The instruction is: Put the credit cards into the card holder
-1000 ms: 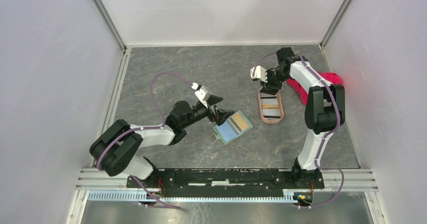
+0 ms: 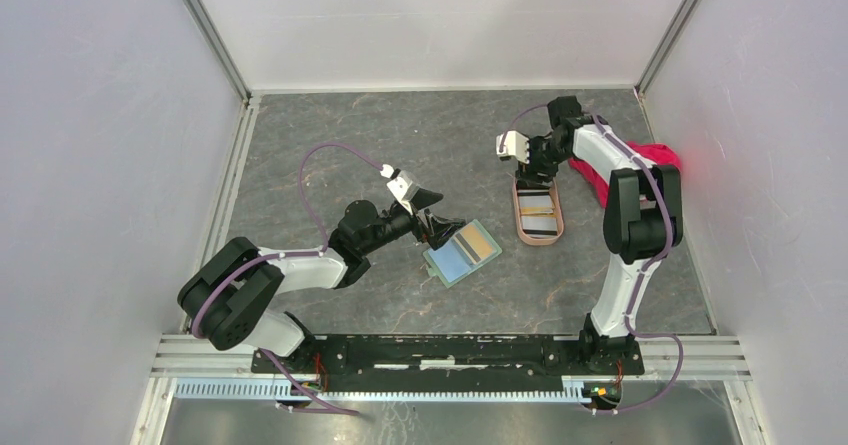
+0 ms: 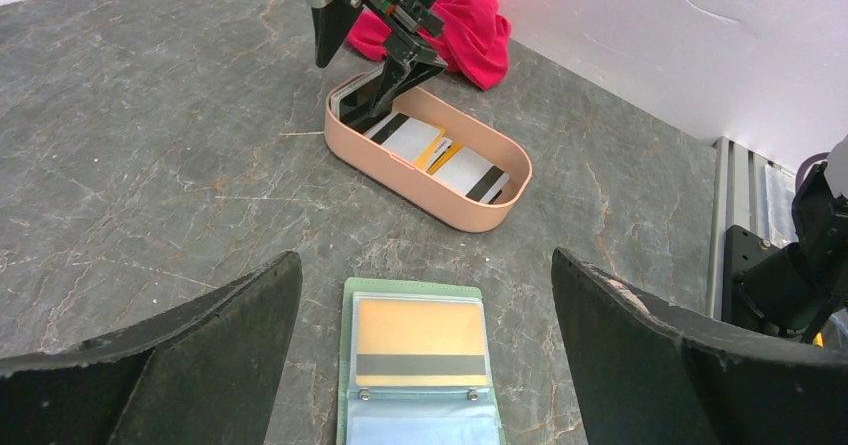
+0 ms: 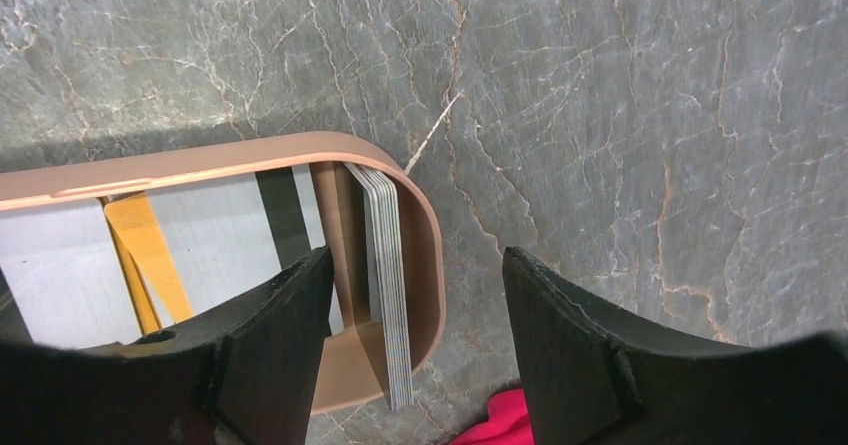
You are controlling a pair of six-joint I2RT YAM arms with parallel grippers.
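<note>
Several credit cards lie in a pink oval tray (image 2: 558, 227). White cards (image 4: 210, 227) with dark stripes and an orange-edged card (image 4: 155, 250) lie flat. At the tray's far end, a stack of cards (image 4: 390, 275) stands on edge against the wall. My right gripper is open over that end, its fingers apart on either side of the stack, nothing held. The card holder (image 2: 462, 252), green-edged with a clear blue cover, lies on the table; an orange card (image 3: 420, 327) with a grey stripe shows in it. My left gripper hangs open above the holder, empty.
A crumpled red cloth (image 2: 655, 155) lies right of the tray, partly under the right arm. Bare grey table (image 2: 350, 130) stretches across the left and back. White walls enclose the sides and back.
My right gripper has shifted very slightly at the tray's far end. The left arm, holder and tray stand as before.
</note>
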